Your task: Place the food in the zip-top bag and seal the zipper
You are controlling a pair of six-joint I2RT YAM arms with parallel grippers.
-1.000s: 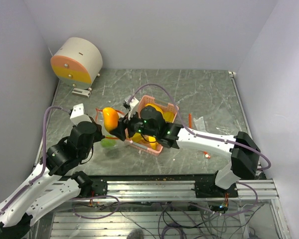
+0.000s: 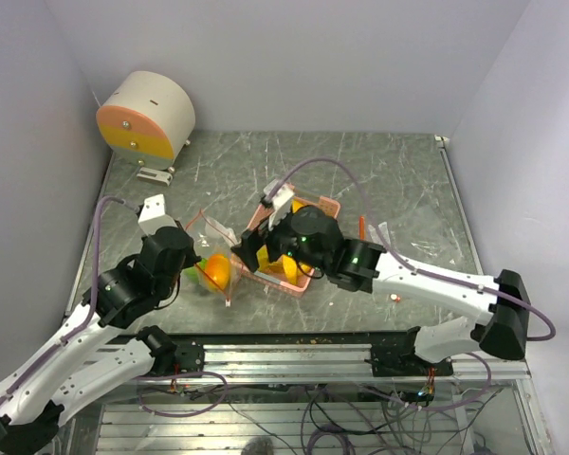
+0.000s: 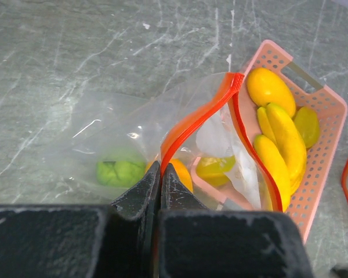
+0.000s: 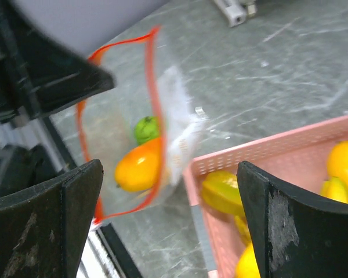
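A clear zip top bag [image 3: 122,124] with an orange-red zipper edge stands with its mouth spread. My left gripper is shut on the bag's rim. Inside the bag lie an orange fruit [image 4: 140,166] and a green item [image 4: 147,130]. Over the pink basket, just right of the bag mouth, my right gripper [image 2: 247,248] hangs open; nothing sits between its fingers. In the basket [image 3: 322,168] are bananas [image 3: 283,152], a yellow-orange mango [image 3: 271,91] and other yellow-green pieces.
Another zip bag with an orange edge [image 2: 362,228] lies flat on the right of the grey table [image 2: 398,180]. A cream-and-orange rounded box [image 2: 147,116] stands at the back left. The back middle of the table is clear.
The orange fruit was in my right gripper above the bag; it now lies inside the bag, let go. My right gripper moved right.
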